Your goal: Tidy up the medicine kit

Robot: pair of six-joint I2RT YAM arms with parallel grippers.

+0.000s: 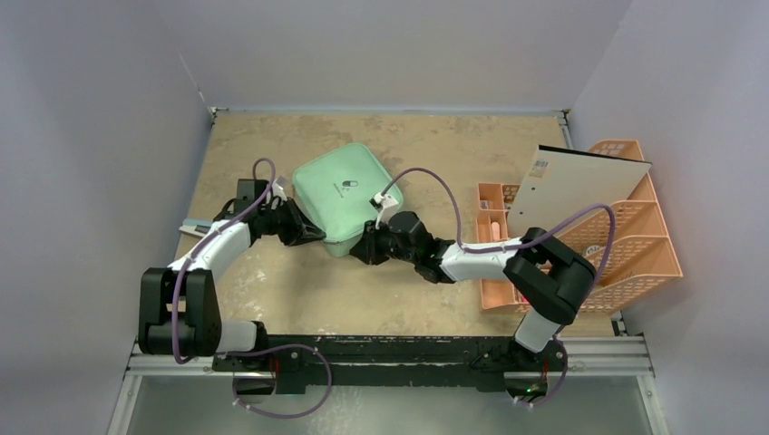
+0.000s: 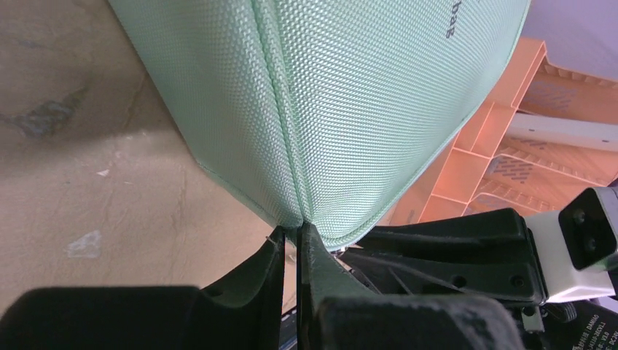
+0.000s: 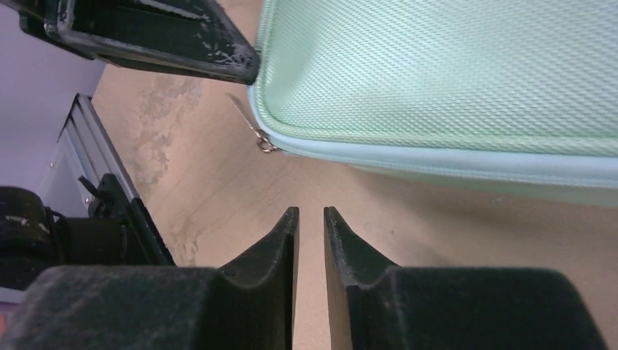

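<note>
A mint-green fabric medicine bag lies in the middle of the table, with a small pill logo on top. My left gripper is shut on the bag's near-left corner. My right gripper is slightly open beside the bag's near edge, nothing seen between its fingers. In the right wrist view a metal zipper pull hangs at the corner beside the left gripper's tip.
An orange plastic organizer with several compartments stands on the right, a white board lying over part of it. Bare table shows behind the bag and in front.
</note>
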